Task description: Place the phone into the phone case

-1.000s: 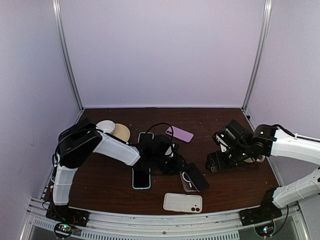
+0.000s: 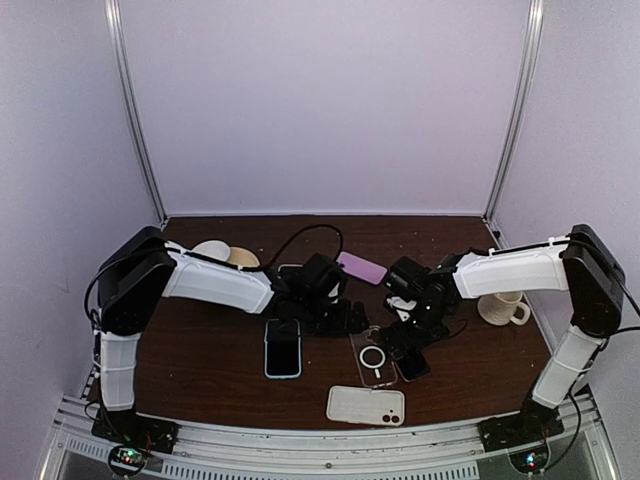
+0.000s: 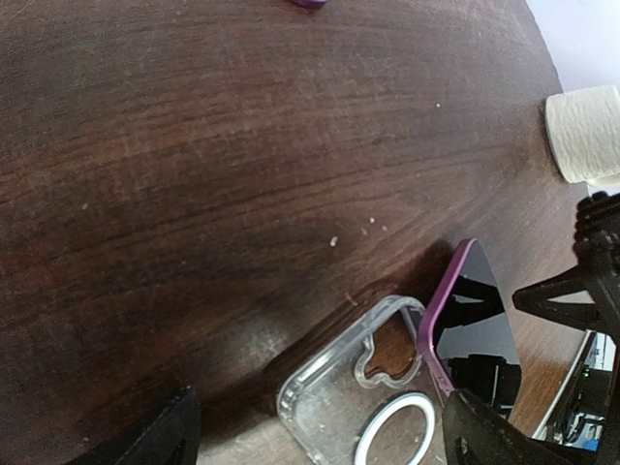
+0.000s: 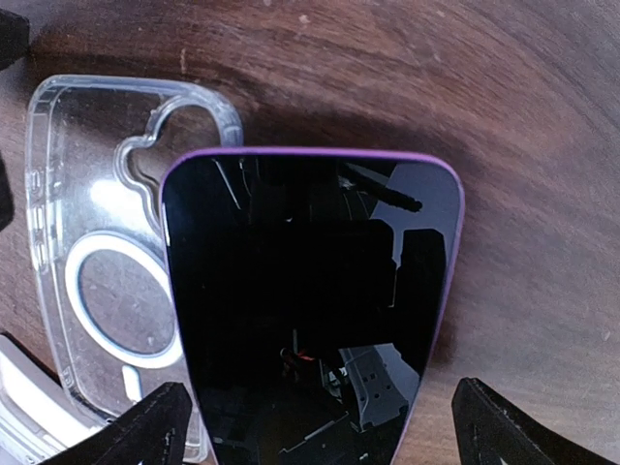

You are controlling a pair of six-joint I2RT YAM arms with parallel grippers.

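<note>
The clear phone case (image 3: 334, 383) with its white ring lies flat on the table, in all three views. The purple-framed phone (image 4: 310, 291) is screen up, beside the case's right side and partly over that edge. In the left wrist view the phone (image 3: 475, 329) looks tilted, its purple edge at the case rim. My left gripper is open, its fingers spread either side of the case. My right gripper is open above the phone, with gaps between the phone's sides and the fingers. From the top, the right gripper hides much of the phone (image 2: 413, 366).
A white phone case (image 2: 365, 406) lies in front. To the left is a blue-edged phone (image 2: 283, 350), and a purple case (image 2: 361, 268) lies behind. A mug (image 2: 503, 308) stands at the right. Both grippers are close together over the clear case.
My right gripper has moved left and down over the phone. The left gripper has moved slightly left. The phone has shifted right, uncovering more of the clear case.
</note>
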